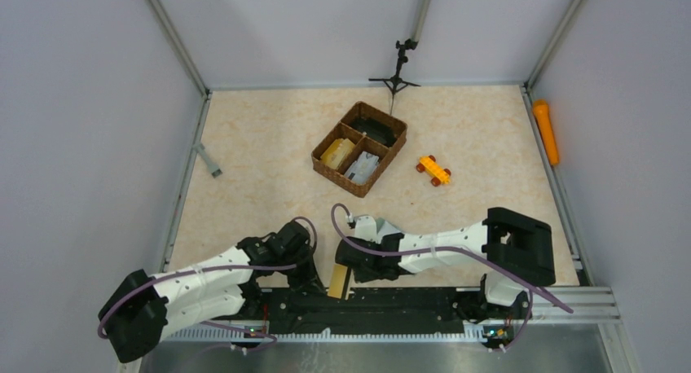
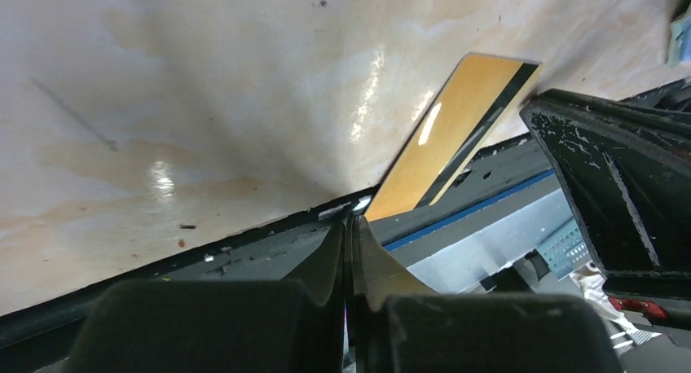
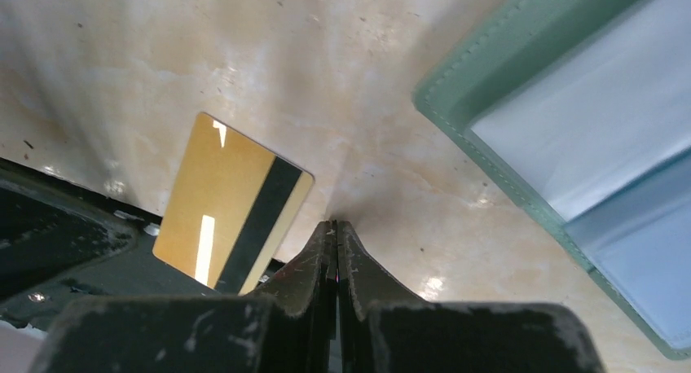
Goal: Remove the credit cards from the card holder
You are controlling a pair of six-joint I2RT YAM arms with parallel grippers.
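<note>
A gold card [image 3: 224, 198] with a black stripe lies flat at the table's front edge, part of it overhanging the dark rail. My right gripper is shut, its fingertips touching each other with nothing between them; the card is outside them, to their left. My left gripper is also shut, its tips right beside the card's near corner in the left wrist view. Whether they touch it, I cannot tell. Part of the green card holder [image 3: 521, 137], with white and blue inserts, shows at the right; from above, the right arm covers much of it.
A wicker basket [image 1: 332, 176] with divided compartments stands at the back middle. To its right sits a yellow toy car [image 1: 434, 170]. Both arms are close together at the front edge. The tabletop [image 1: 253, 145] between basket and arms is bare.
</note>
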